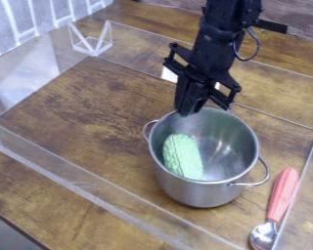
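A steel pot (225, 176) with two side handles stands on the wooden table, a pale green ridged oblong object (182, 156) lying inside it at the left. My black gripper (188, 107) is at the pot's back rim, shut on it. A scoop with a pink handle (282, 190) lies to the right of the pot.
Clear plastic walls (22, 68) edge the work area. The wooden table (87, 117) is bare on the left. A small white patch shows behind the gripper.
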